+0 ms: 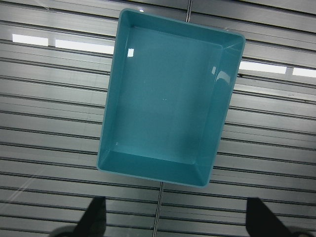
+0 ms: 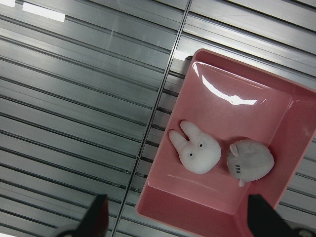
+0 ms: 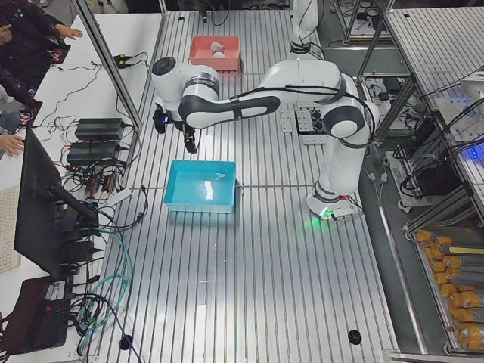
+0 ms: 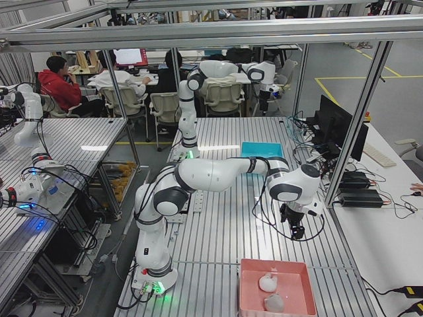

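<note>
A teal bin (image 1: pixel 163 98), empty, sits on the slatted aluminium table beneath my left gripper, whose two fingers stand wide apart with nothing between them. A pink bin (image 2: pixel 227 89) holds a white plush with long ears (image 2: pixel 200 153) and a grey plush (image 2: pixel 249 160). My right gripper hangs over that bin's side, open and empty. In the camera right view the pink bin is at the near end and the teal bin (image 4: pixel 261 148) at the far end.
Monitors (image 4: pixel 340 129), black boxes (image 4: pixel 360 198) and cables line one side of the table on a white desk. Metal frame posts stand at the edges. The slatted table around both bins is mostly clear.
</note>
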